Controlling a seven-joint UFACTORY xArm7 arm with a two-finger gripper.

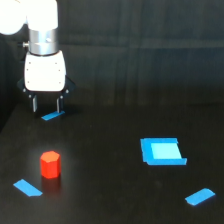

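A red block (50, 165) with a six-sided outline rests on the dark table at the left front. Behind it, at the upper left, my white gripper (47, 104) points downward with its two dark fingers spread apart. Nothing shows between them. The block stands clear of the gripper, nearer the camera.
On the right lies a square outlined in blue tape (147, 152) with a pale middle (166, 151). Single blue strips mark the table below the gripper (52, 115), at the front left (27, 187) and at the front right (200, 196). The table's centre is bare.
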